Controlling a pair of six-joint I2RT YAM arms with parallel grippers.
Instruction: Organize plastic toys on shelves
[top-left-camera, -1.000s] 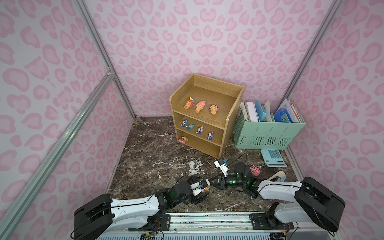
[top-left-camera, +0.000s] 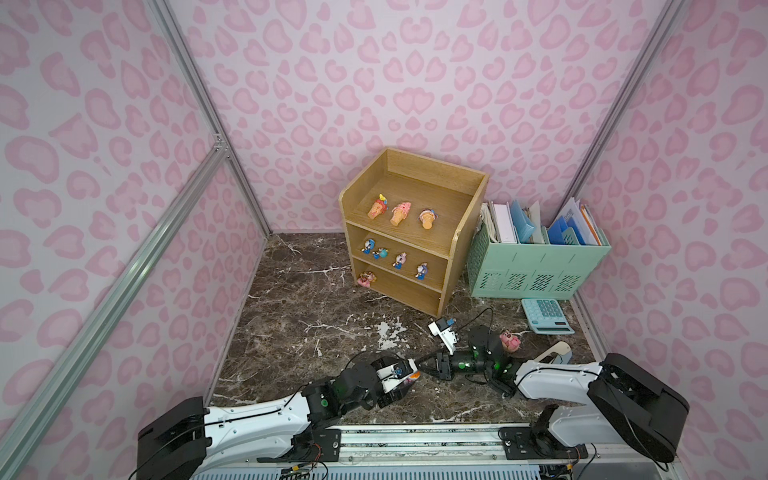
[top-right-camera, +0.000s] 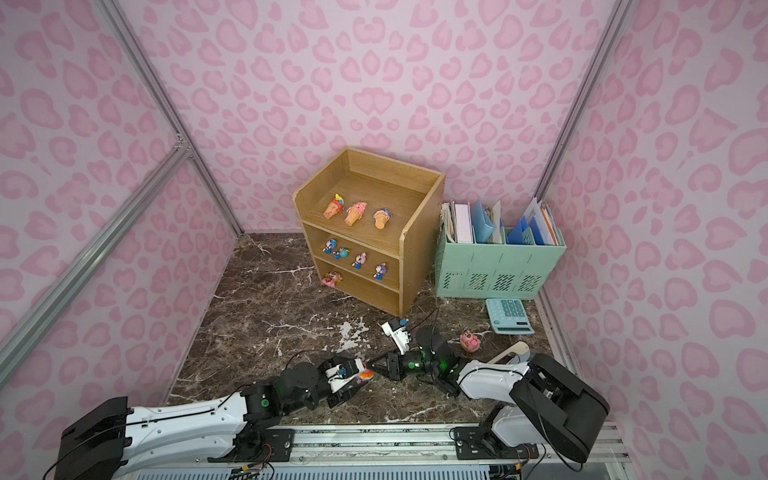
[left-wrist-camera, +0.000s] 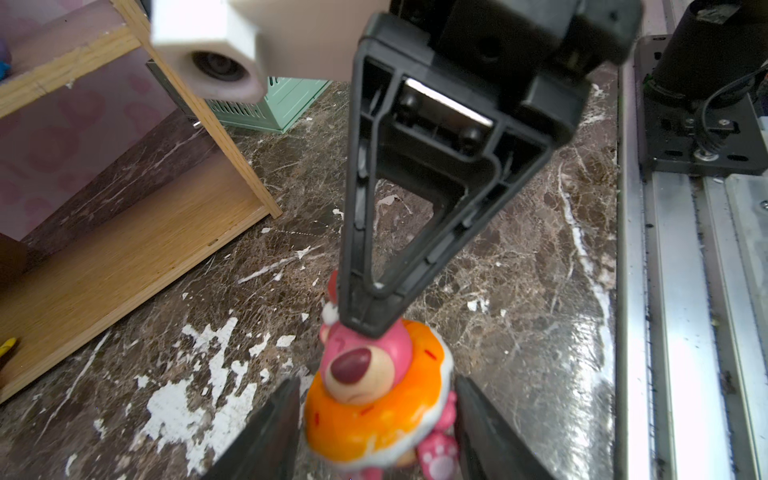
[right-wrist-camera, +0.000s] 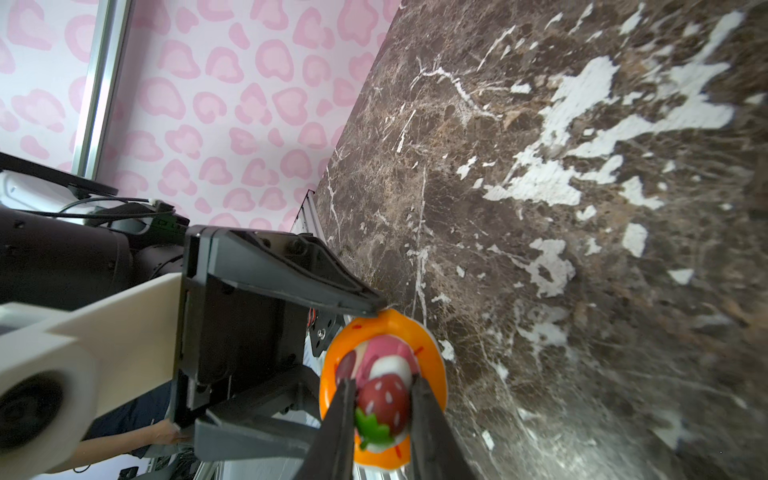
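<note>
A pink bear toy with an orange ring round it is held up between my two grippers near the table's front. My right gripper is shut on it, its fingers pressing on the strawberry-topped head. The left gripper is open round the ring; its fingers stand apart on either side, and one seems to touch the ring in the right wrist view. On the wooden shelf unit, three cone-like toys lie on top, several blue figures occupy the middle, and a pink toy sits at the bottom left.
Another pink toy rests on the table behind my right arm. A green file basket and a blue calculator stand at the right. The marble table is clear left of and in front of the shelf.
My left forearm has shifted a little left and toward the front. More of the orange ring shows between the two grippers. The right arm and the toys on the shelf are nearly still.
</note>
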